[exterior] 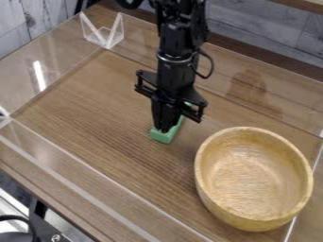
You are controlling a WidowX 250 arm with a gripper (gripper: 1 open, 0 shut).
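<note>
A black robot arm reaches down from the top centre, its gripper [168, 106] low over a green block [165, 130] on the wooden table. The gripper's tip hides part of the block; its fingers are shut.
A large round tan bowl [252, 178] sits at the right, close to the block. Clear plastic pieces lie at the upper left and left edge, and a black cable at the bottom left. The lower middle of the table [94, 151] is clear.
</note>
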